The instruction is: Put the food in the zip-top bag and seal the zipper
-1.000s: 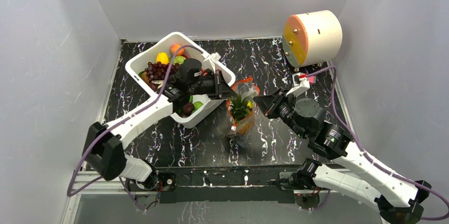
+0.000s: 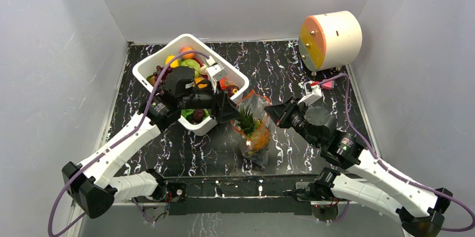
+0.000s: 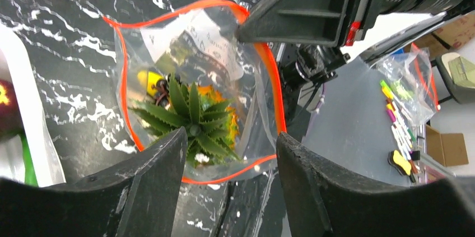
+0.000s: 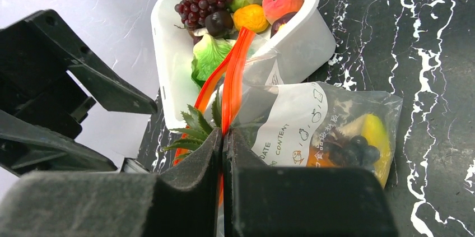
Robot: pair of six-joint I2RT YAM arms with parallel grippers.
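Note:
A clear zip top bag [image 2: 256,150] with an orange-edged mouth hangs open between my grippers. Inside it are a pineapple with green leaves [image 3: 196,122], a yellow piece and dark fruit [image 4: 358,150]. My right gripper is shut on the bag's rim, the orange strip running between its fingertips. On the opposite side, my left gripper stands open, its fingers [image 3: 159,172] apart near the front edge of the mouth. Nothing is gripped between them; whether they touch the rim I cannot tell.
At the back left a white bin [image 2: 187,39] holds several fruits and vegetables, partly under my left arm. A cream and orange drum-shaped object [image 2: 335,38] stands at the back right. Dark marbled table is free behind and right of the bag.
My left gripper has moved left and toward the front, its fingers now spread wider. The right gripper has shifted slightly left, and the bag's lower end has swung frontward.

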